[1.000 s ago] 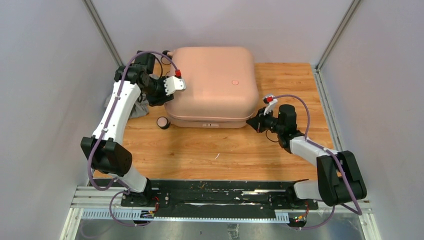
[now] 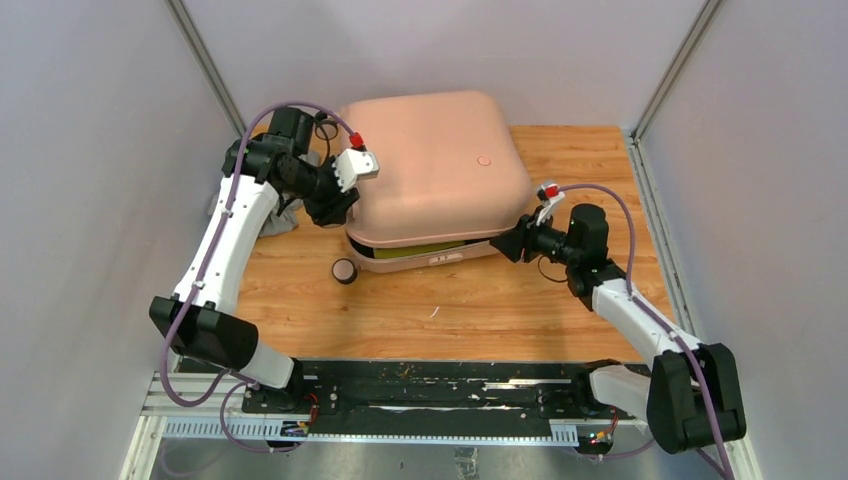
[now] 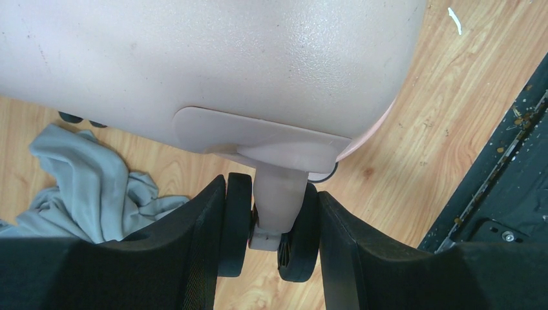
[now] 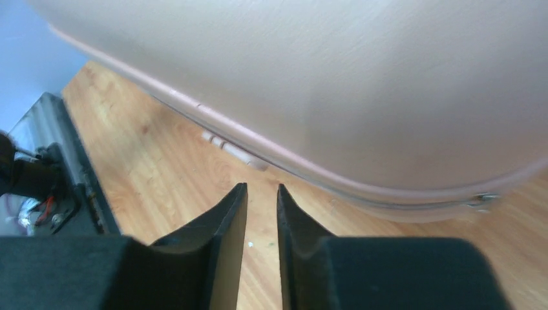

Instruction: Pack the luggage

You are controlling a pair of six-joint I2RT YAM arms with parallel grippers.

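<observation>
A pink hard suitcase [image 2: 430, 165] lies at the back middle of the wooden floor; its lid is slightly raised along the front, with something yellow-green [image 2: 415, 249] showing in the gap. In the left wrist view my left gripper is shut on one of the suitcase's wheels. My right gripper [image 2: 505, 245] is at the front right corner of the suitcase; in the blurred right wrist view its fingertips [image 4: 261, 190] stand a little apart below the lid edge [image 4: 291, 155], with nothing clearly between them.
A grey cloth [image 3: 97, 181] lies left of the suitcase, partly under the left arm. A small round dark wheel sticks out at the suitcase's front left corner. The front of the wooden floor is clear apart from a small white strip [image 2: 435, 311].
The suitcase has shifted right and toward the front, and its front gap has widened. My left gripper moved along with it; my right gripper is slightly higher.
</observation>
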